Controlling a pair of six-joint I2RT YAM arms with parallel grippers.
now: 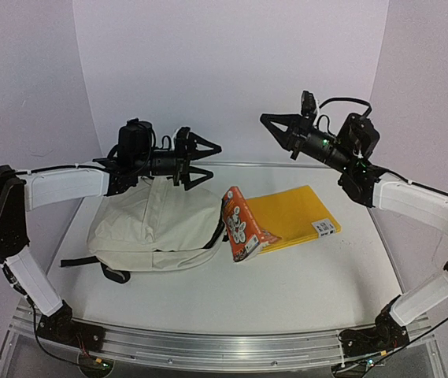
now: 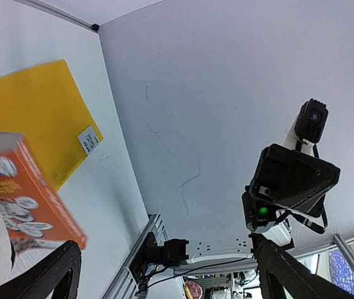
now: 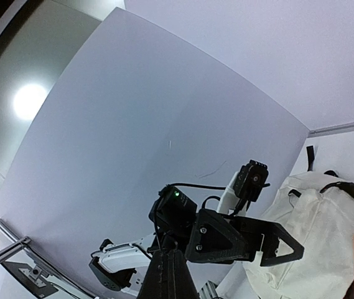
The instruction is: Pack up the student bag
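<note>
The white backpack [image 1: 141, 228] lies on the left of the table. An orange book [image 1: 242, 230] is tilted on its edge at the bag's right side, partly over the yellow book [image 1: 294, 213]. It looks blurred in the left wrist view, where its printed side [image 2: 30, 199] shows. My left gripper [image 1: 210, 161] hovers above the bag's upper right, its fingers spread with nothing between them. Higher up on the right, my right gripper [image 1: 262, 119] is clear of everything; its fingertips meet in the right wrist view, empty.
A barcode label [image 1: 325, 227] marks the yellow book's lower right corner. Black straps [image 1: 98, 268] stick out at the bag's lower left. The table's front and right side are bare, and walls [image 1: 231, 79] enclose the space.
</note>
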